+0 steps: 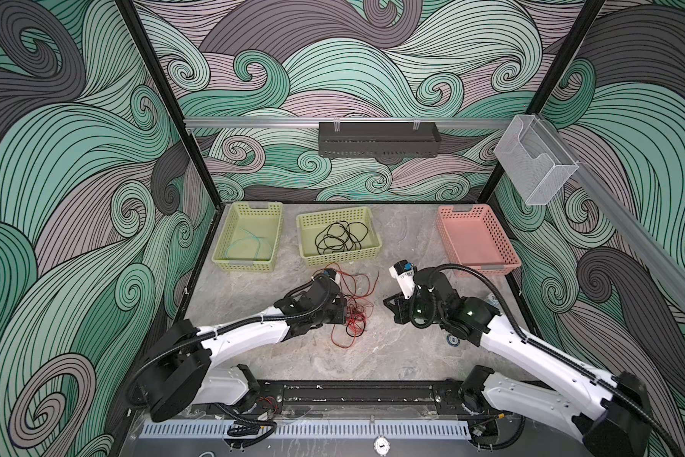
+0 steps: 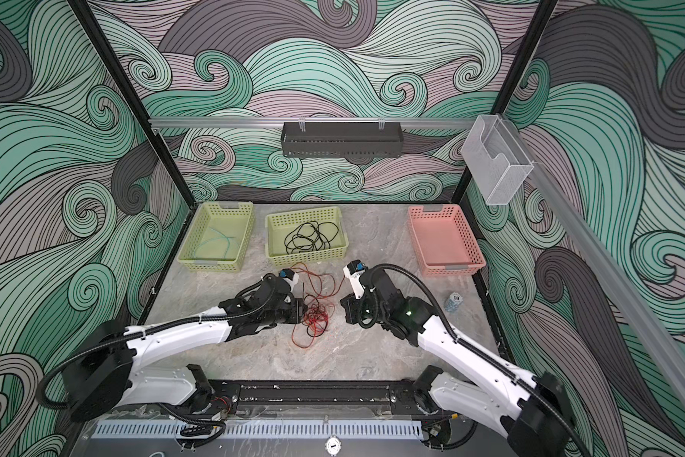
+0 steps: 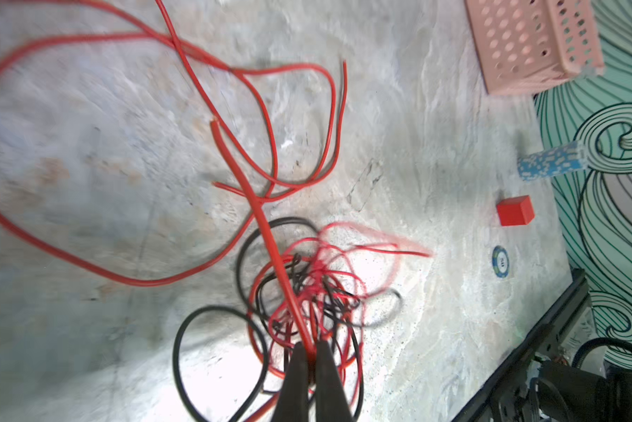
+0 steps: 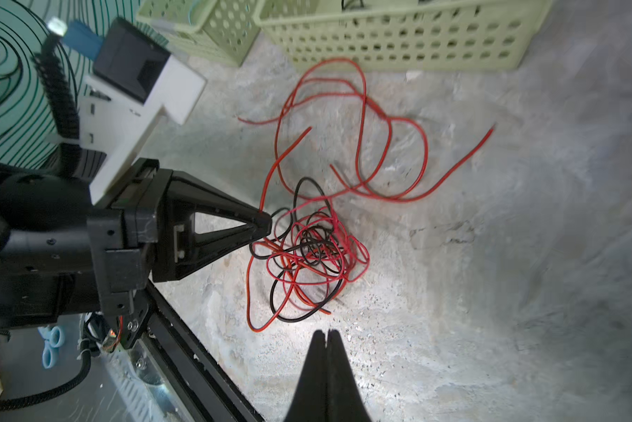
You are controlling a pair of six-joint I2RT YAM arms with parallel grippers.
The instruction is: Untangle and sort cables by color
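Note:
A tangle of red and black cables (image 4: 316,246) lies on the grey table, with loose red loops (image 4: 421,133) spreading toward the baskets. My left gripper is shut on a red cable (image 3: 266,235) at the tangle's left side; the cable's free end sticks out past the fingertips. Right of the tangle, my right gripper is shut with nothing showing between its fingers. Black cables (image 1: 341,237) lie in the middle green basket (image 1: 312,259). A thin teal cable (image 1: 257,237) is in the left green basket (image 1: 222,243).
An empty pink basket (image 1: 476,228) stands at the back right. A blue patterned object (image 3: 551,161), a red block (image 3: 515,211) and a round disc (image 3: 500,261) sit near the right edge. Bare table lies to the right of the tangle.

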